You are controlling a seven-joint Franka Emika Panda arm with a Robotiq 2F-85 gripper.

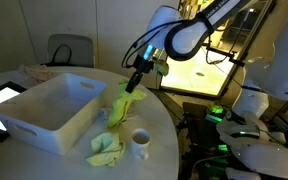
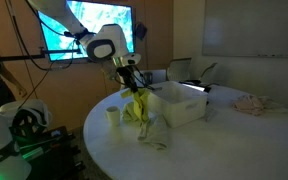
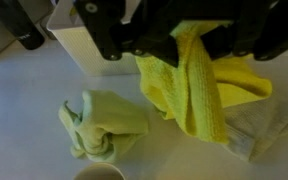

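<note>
A yellow-green cloth (image 3: 189,85) hangs from my gripper, which is shut on its upper part in the wrist view. In exterior view 1 this cloth (image 1: 123,104) dangles beside the white bin (image 1: 46,132), its lower end close to the table; whether it touches cannot be told. A second, paler green cloth (image 1: 106,150) lies crumpled on the table in front of the bin. From exterior view 2, the gripper (image 2: 134,86) is above the table with the yellow cloth (image 2: 137,108) below it.
A white mug (image 1: 140,143) stands near the table's right edge, close to the hanging cloth. The white bin (image 2: 162,108) sits near the middle of the table. Beyond it, a pinkish cloth (image 2: 250,104) lies on the table, with clear room in front.
</note>
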